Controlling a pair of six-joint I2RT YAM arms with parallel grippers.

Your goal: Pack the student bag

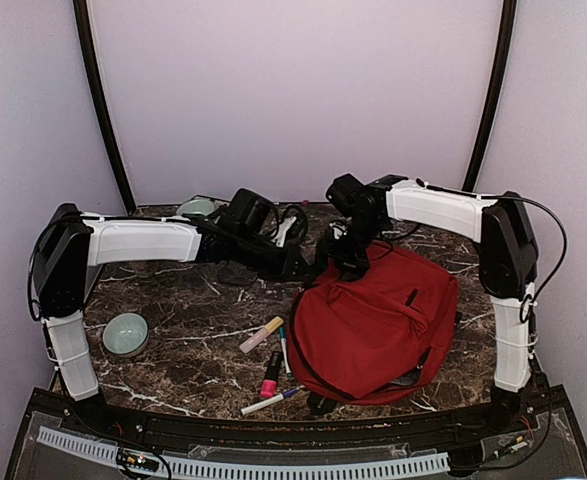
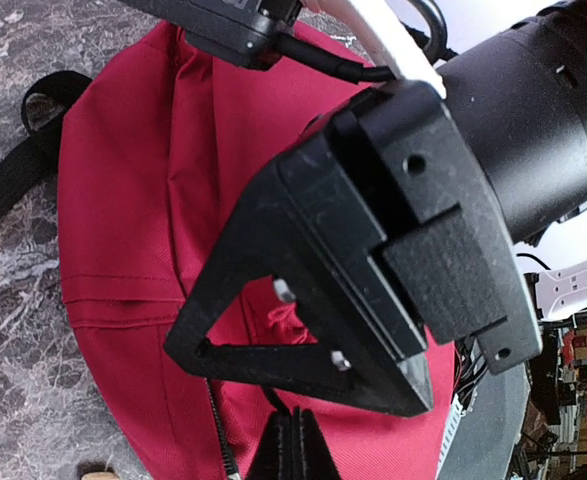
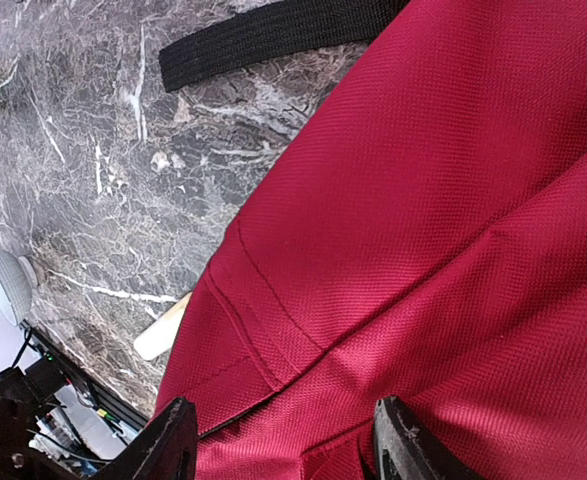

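Note:
The red bag lies on the right half of the marble table, its fabric also filling much of the right wrist view. My left gripper is shut at the bag's upper left edge, near a zipper; whether cloth is between its tips is unclear. My right gripper is part open over the bag's top, one fingertip at a fold. Markers and a pink-and-black item lie left of the bag.
A pale bowl sits at the left. A black strap lies on the marble beside the bag. The table between the pale bowl and the markers is clear.

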